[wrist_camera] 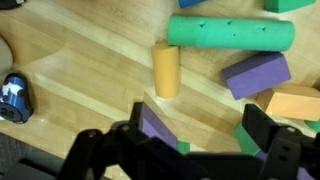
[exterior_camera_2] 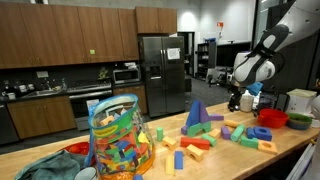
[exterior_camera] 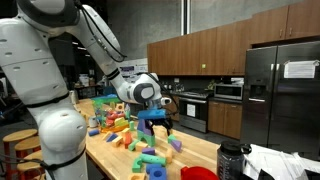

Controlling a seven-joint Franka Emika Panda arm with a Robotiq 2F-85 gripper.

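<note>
Above the block-strewn table, my gripper [exterior_camera: 160,126] stands open and points down, with nothing held between its fingers. In the wrist view, an upright-looking orange block [wrist_camera: 166,72] lies just beyond the gap between the fingertips. A purple piece [wrist_camera: 156,126] shows beside the left finger, partly hidden by it. Farther out are a long green cylinder [wrist_camera: 231,33], a purple block [wrist_camera: 255,75] and another orange block [wrist_camera: 290,102] close to the right finger. In exterior view 2, the gripper [exterior_camera_2: 244,106] hangs over the far right blocks.
A red bowl [exterior_camera: 198,173] and a dark canister [exterior_camera: 231,160] stand near the table's front right. Exterior view 2 shows a clear bag of colourful blocks [exterior_camera_2: 122,140] and a tall purple piece [exterior_camera_2: 195,116]. Bare wood lies left of the orange block in the wrist view.
</note>
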